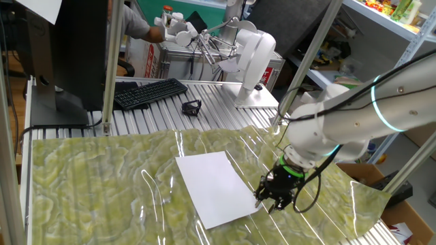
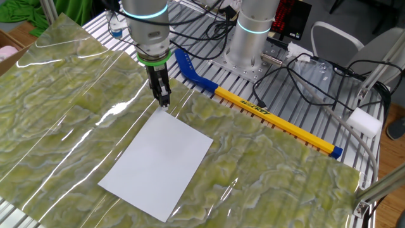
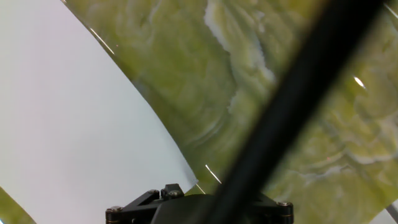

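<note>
A blank white sheet of paper (image 1: 214,188) lies on the green marbled table cover (image 1: 88,187). In exterior view 2 the sheet (image 2: 158,163) reaches up to my gripper (image 2: 164,104) at its far corner. From exterior view 1, my gripper (image 1: 265,205) points down at that same corner, its fingertips apart. The wrist view has the sheet (image 3: 74,106) on the left, its corner coming close to the gripper's black linkage at the bottom edge. The fingertips are hidden there, and whether they touch the paper cannot be told.
A yellow and blue hockey stick (image 2: 272,117) lies along the table edge by the arm's base. A keyboard (image 1: 151,93) and a small black object (image 1: 191,107) sit behind the cover. A dark cable (image 3: 292,112) crosses the wrist view. The cover left of the sheet is clear.
</note>
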